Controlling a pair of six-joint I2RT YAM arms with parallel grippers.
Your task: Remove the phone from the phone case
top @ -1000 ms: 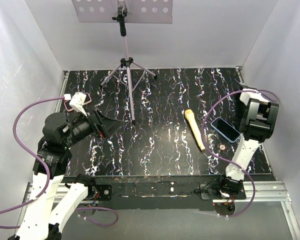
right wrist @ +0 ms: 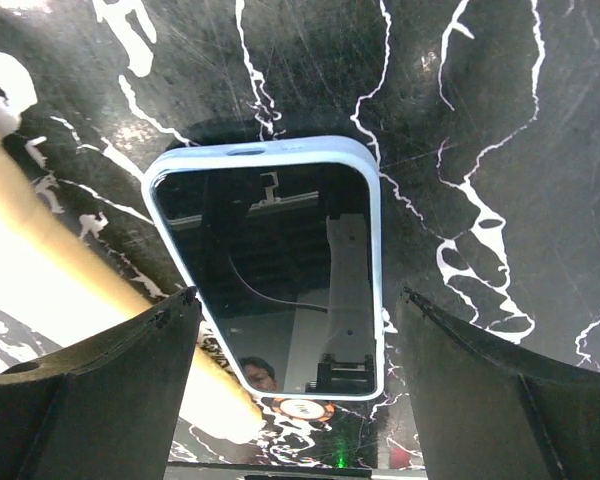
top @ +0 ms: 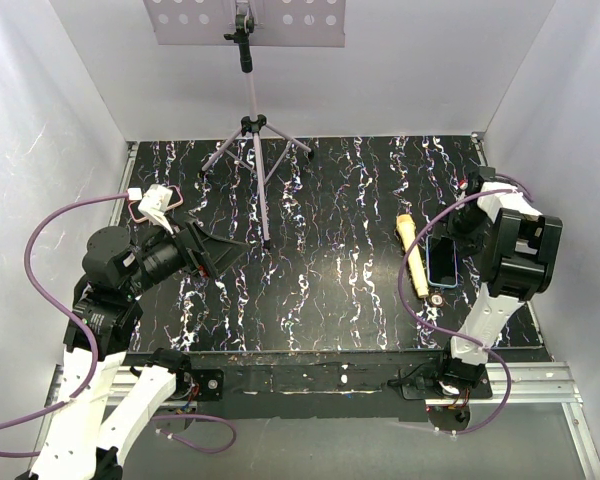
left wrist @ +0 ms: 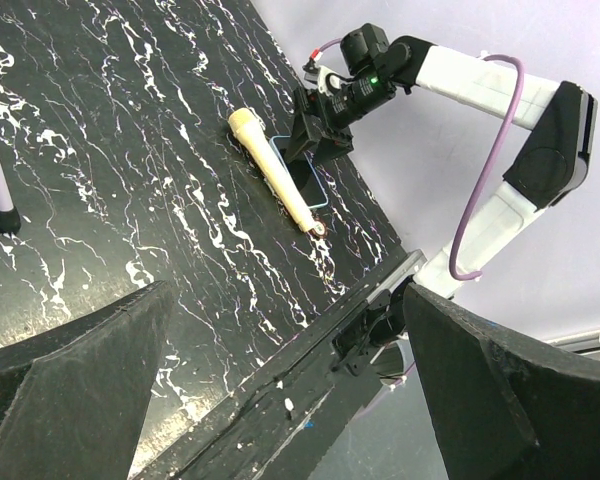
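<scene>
The phone (right wrist: pixel 270 270) lies screen up in its pale blue case (right wrist: pixel 251 154) on the black marbled table, seen also as a small rectangle (top: pixel 441 262) in the top view. My right gripper is open above it, fingers at either side of the phone's lower half in the right wrist view; whether they touch it I cannot tell. My left gripper (top: pixel 209 259) hangs open over the left part of the table, well away from the phone.
A yellow cylindrical stick (top: pixel 412 260) lies just left of the phone, with a small round token (top: pixel 436 300) below it. A tripod stand (top: pixel 260 175) stands at the back centre. The middle of the table is clear.
The phone in its case has turned from diagonal to nearly upright in the top view and moved slightly left. The yellow stick has shifted right. The right arm has moved over the phone.
</scene>
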